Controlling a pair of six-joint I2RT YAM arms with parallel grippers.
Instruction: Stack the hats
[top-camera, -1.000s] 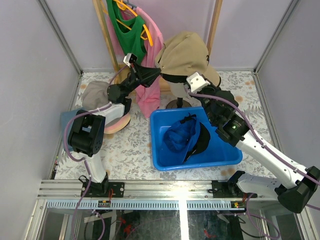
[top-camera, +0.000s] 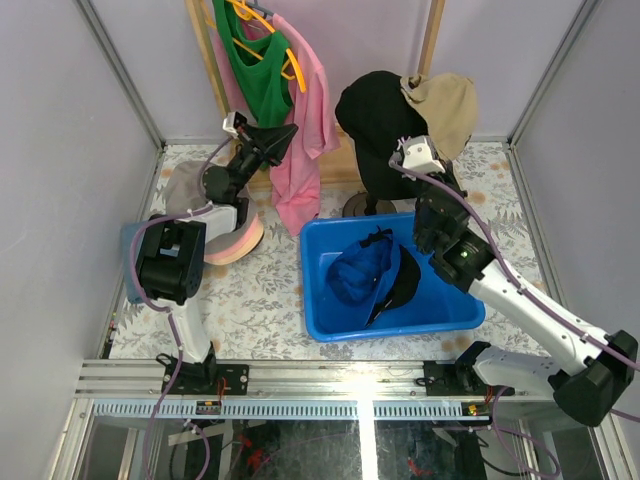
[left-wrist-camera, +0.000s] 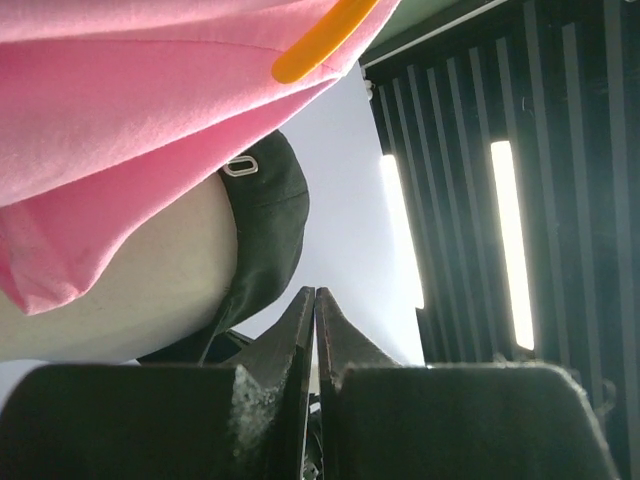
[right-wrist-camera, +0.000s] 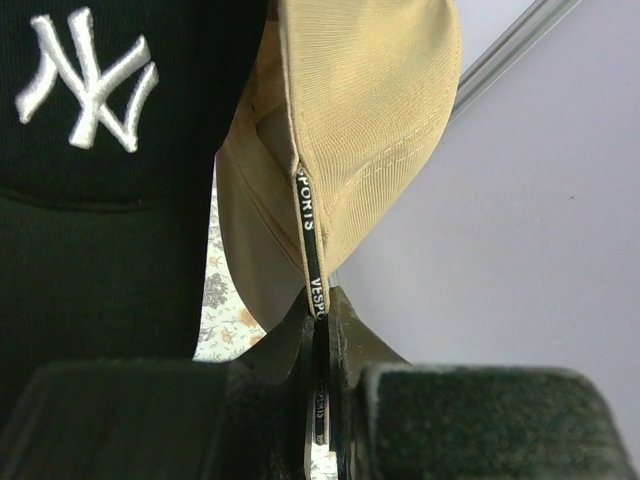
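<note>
In the top view, a black cap (top-camera: 378, 135) rests on the stand. Its white NY logo shows close up in the right wrist view, left of a tan cap (right-wrist-camera: 370, 110). My right gripper is shut on the tan cap's lettered edge strip, and this cap (top-camera: 447, 105) hangs right of the black one. My left gripper is shut with nothing visible between its fingers. Beyond it, the left wrist view has the stand's smooth pale head form (left-wrist-camera: 150, 270) and on it a dark cap (left-wrist-camera: 270, 205) with a metal buckle, partly behind pink cloth.
A pink shirt (top-camera: 298, 180) and a green top (top-camera: 265, 85) hang on the rack beside my left gripper. In front, a blue bin (top-camera: 440, 305) contains a blue-and-black cap (top-camera: 360, 275). Several hats, including a grey one (top-camera: 190, 188), lie under the left arm.
The tan cap has come off the black cap and shifted right with my right gripper, uncovering the black cap. The left gripper has drawn away to the left from the stand.
</note>
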